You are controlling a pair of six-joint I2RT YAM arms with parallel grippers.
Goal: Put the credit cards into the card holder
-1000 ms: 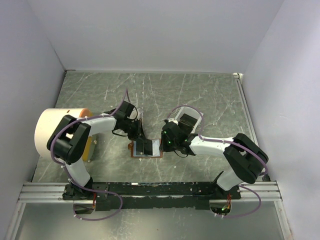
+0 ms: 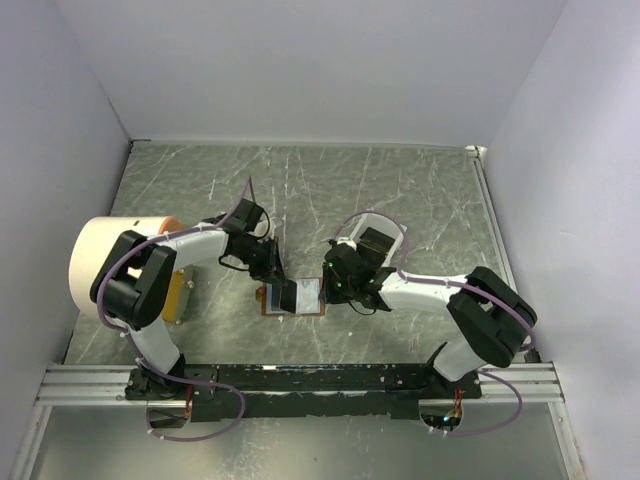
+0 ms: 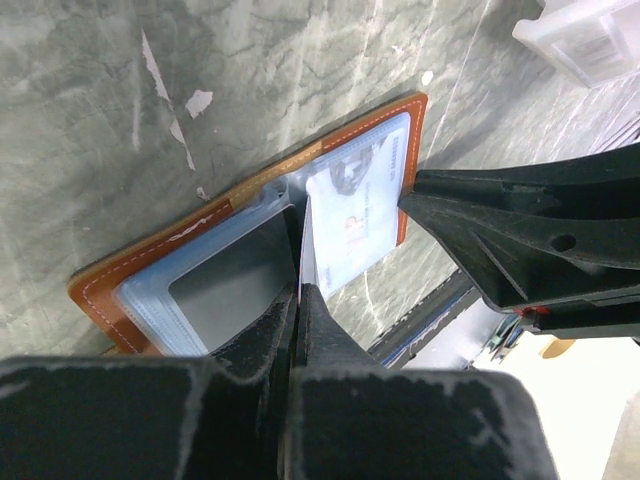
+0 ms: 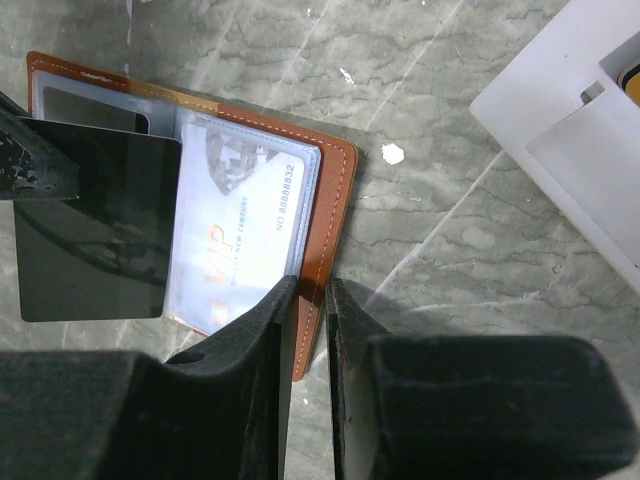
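Observation:
The brown card holder point(image 2: 312, 313) lies open on the table. Its right clear pocket holds a white VIP card point(image 4: 240, 215), and a grey-black panel point(image 3: 240, 280) shows in its left pocket. My left gripper is shut on a black card point(image 4: 95, 230), held up over the holder's middle. The left wrist view shows that card nearly edge-on. Whether its lower edge touches a pocket, I cannot tell. At the holder's right border my right gripper is shut on the brown edge point(image 4: 330, 210).
A white box point(image 2: 345, 233) with something dark inside stands behind my right gripper. To the left lies a big beige roll-shaped object point(image 2: 100, 260). Bare table shows behind the holder and in front of it.
The black card in my left gripper has shifted slightly left and tilted over the holder, uncovering more of the white card. My right gripper has stayed at the holder's edge.

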